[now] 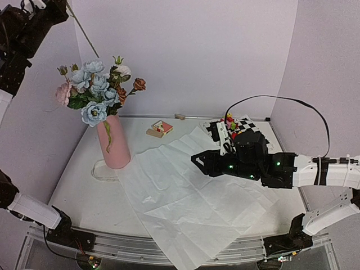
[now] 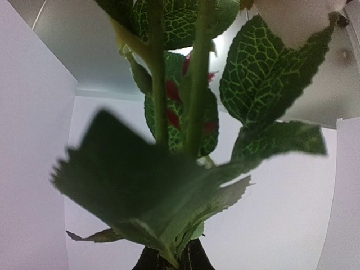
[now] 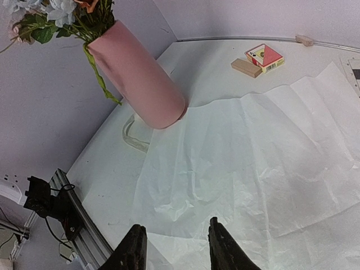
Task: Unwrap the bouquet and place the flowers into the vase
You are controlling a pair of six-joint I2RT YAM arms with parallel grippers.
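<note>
The pink vase (image 1: pixel 114 144) stands at the left of the table, holding a bunch of blue, pink, white and rust flowers (image 1: pixel 100 90). High at the top left, my left gripper (image 1: pixel 66 10) is shut on a flower stem (image 1: pixel 82 34), whose lower end hangs just above the bunch. Green leaves (image 2: pixel 135 174) and stems fill the left wrist view and largely cover that gripper's fingers (image 2: pixel 197 256); part of a pale bloom (image 2: pixel 295 22) shows too. Over the white sheet, my right gripper is open and empty.
A white sheet (image 1: pixel 185 202) covers the table's middle. Behind it lie a small card box (image 1: pixel 162 126) and a wooden block (image 1: pixel 154 133). A checkered board (image 1: pixel 247 125) with small toys is at the back right, partly behind the right arm. A pale strap (image 1: pixel 100 175) lies beside the vase.
</note>
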